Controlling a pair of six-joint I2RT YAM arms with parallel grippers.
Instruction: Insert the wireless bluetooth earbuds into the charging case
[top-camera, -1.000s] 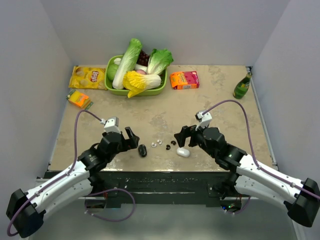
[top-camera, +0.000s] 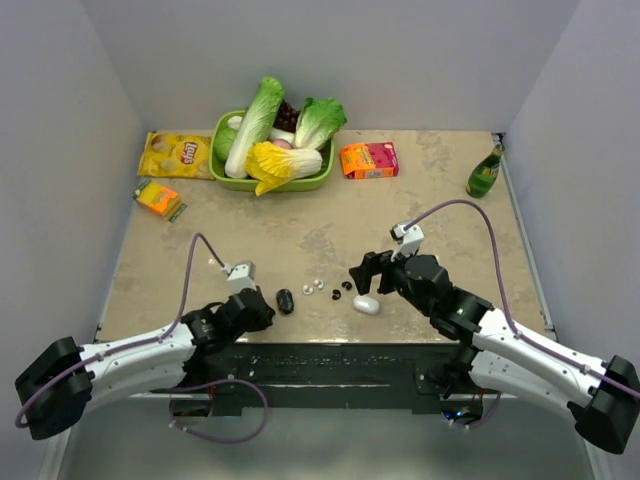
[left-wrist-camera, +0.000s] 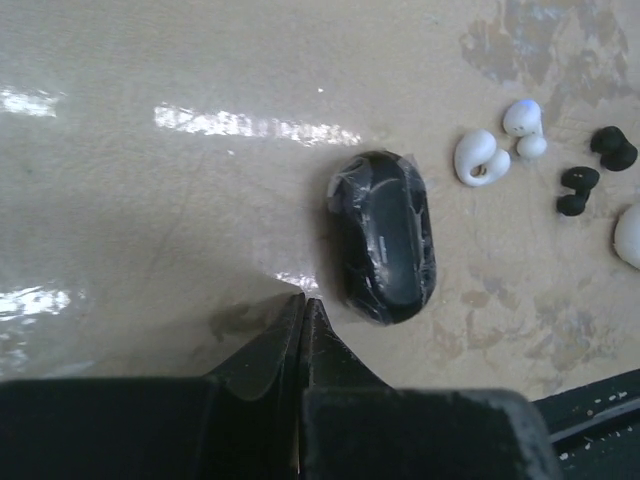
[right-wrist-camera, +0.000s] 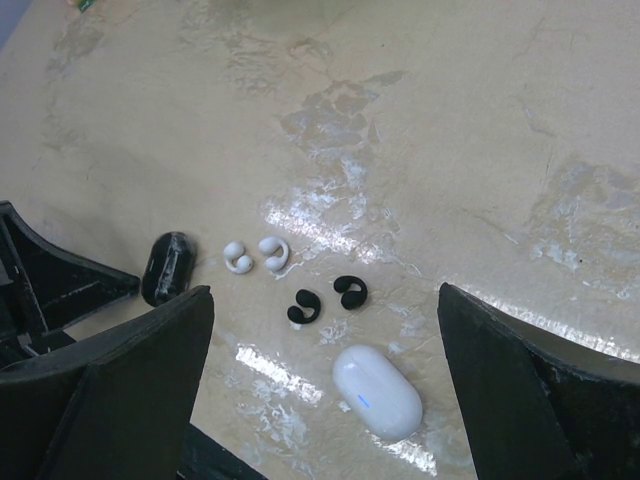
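A black charging case, glossy and shut, lies on the table. My left gripper is shut beside it, tips close to its near end, nothing showing between the fingers. Right of the case lie two white earbuds, one nearer and another beyond. Two black earbuds lie between the white pair and a white charging case. My right gripper stands open above the table, the black earbuds and white case seen between its fingers.
At the back stand a green basket of vegetables, a yellow chip bag and a red-orange box. An orange box lies at the left, a green bottle at the far right. The table's middle is clear.
My left gripper has gone from open to shut. It has come down toward the black case. The right arm and the small items look unmoved.
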